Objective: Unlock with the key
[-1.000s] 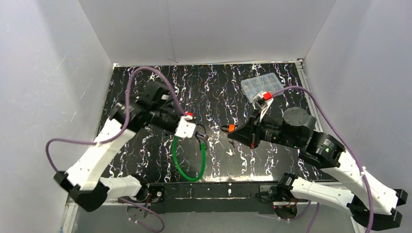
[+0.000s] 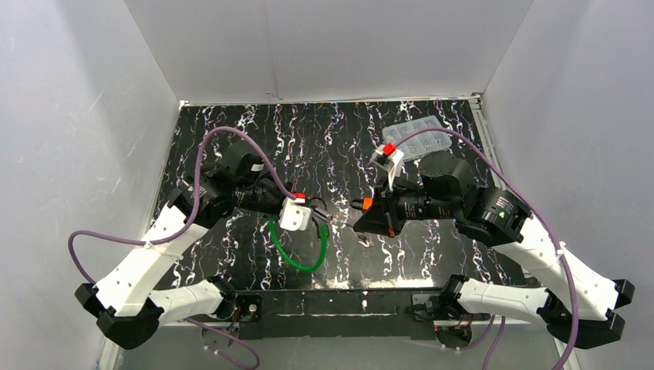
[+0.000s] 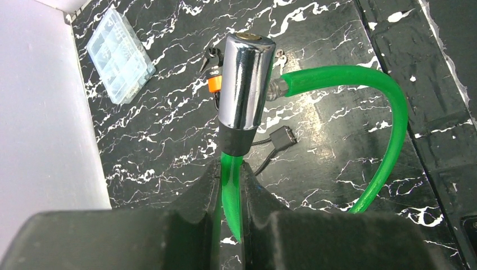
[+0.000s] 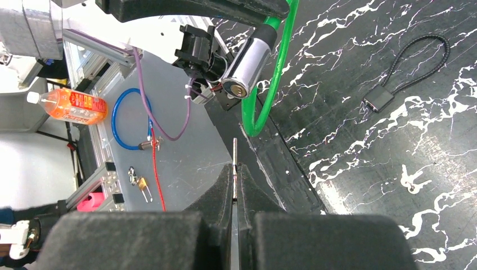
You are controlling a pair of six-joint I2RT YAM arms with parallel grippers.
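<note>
A green cable lock [image 3: 357,76] with a chrome cylinder [image 3: 246,84] is held by my left gripper [image 2: 308,206], whose fingers [image 3: 207,185] are shut on the green cable just below the cylinder. The cylinder's brass-coloured keyhole end [image 4: 238,90] faces up and away from those fingers, towards my right arm. My right gripper is shut on a thin key [image 4: 235,151], seen edge-on and projecting beyond the fingertips. In the top view the right gripper [image 2: 356,227] is to the right of the cylinder [image 2: 322,214], with a small gap between key and lock.
An orange-and-black padlock [image 3: 214,83] lies on the dark marbled table, as does a black cable lock [image 4: 378,98]. A loose key [image 4: 413,179] rests nearby. At the back right stands a clear compartment box [image 2: 416,137]. The table's left half is mostly bare.
My right gripper has moved left and slightly nearer the front, towards the cylinder. The left gripper has shifted and turned a little, tilting the cylinder with it.
</note>
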